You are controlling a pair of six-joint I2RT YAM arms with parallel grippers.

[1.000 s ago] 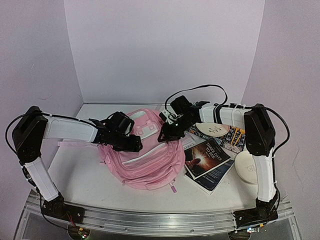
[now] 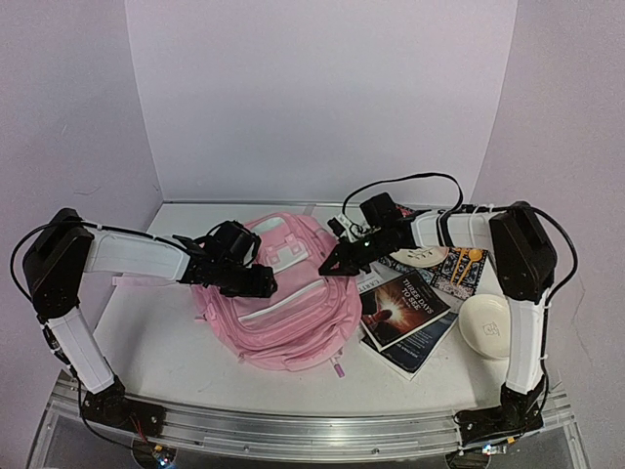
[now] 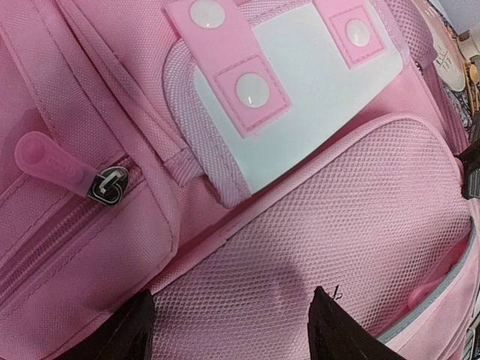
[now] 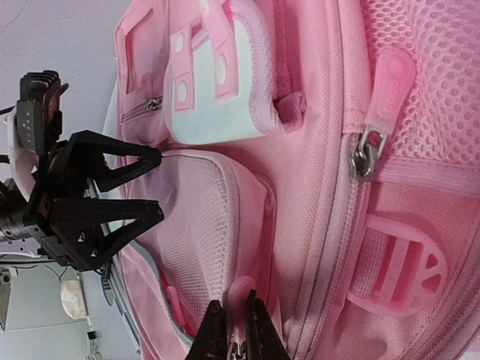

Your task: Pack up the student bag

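A pink backpack (image 2: 293,332) lies on the table under both grippers. Its grey-white front patch (image 3: 315,82) and mesh pocket (image 3: 247,292) show in the left wrist view. Just over the pocket fabric, my left gripper is open, fingers wide apart and empty between; it also shows at the left of the right wrist view. My right gripper is at the bag's upper right side. Its fingers (image 4: 214,330) are close together on a pink zipper pull (image 4: 241,289) beside the pocket edge. Another pink zipper pull (image 4: 394,82) hangs free.
To the bag's right lie a dark book (image 2: 405,308) titled "Three Days to See" and another book (image 2: 418,350) partly beneath it. A white plate (image 2: 485,327), patterned mat (image 2: 479,278) and orange utensils (image 2: 469,264) are farther right. The table's front left is clear.
Over the last second my right arm has shifted to the right along the bag's top. My left arm and the bag look nearly unmoved.
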